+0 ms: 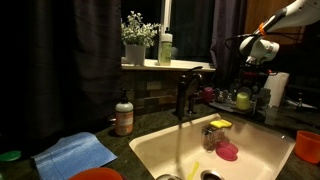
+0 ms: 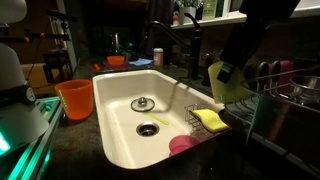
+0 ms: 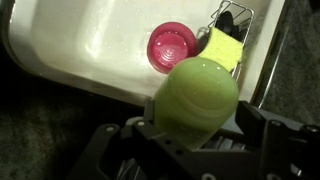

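A pale green cup (image 3: 197, 92) sits between the fingers of my gripper, its rounded end toward the wrist camera. Whether the fingers press on its sides cannot be made out. In exterior view 1 the cup (image 1: 243, 101) is below the gripper (image 1: 250, 82), at the dish rack beyond the sink's right end. Exterior view 2 has the cup (image 2: 222, 84) beside the metal dish rack (image 2: 268, 102), partly covered by the dark gripper. Contact between cup and rack is unclear.
The white sink (image 2: 120, 118) contains a pink bowl (image 2: 182, 144). A yellow sponge (image 2: 209, 120) rests in a wire holder at its edge. An orange container (image 2: 75, 100) stands on the near counter. The black faucet (image 1: 186, 92) rises behind the sink.
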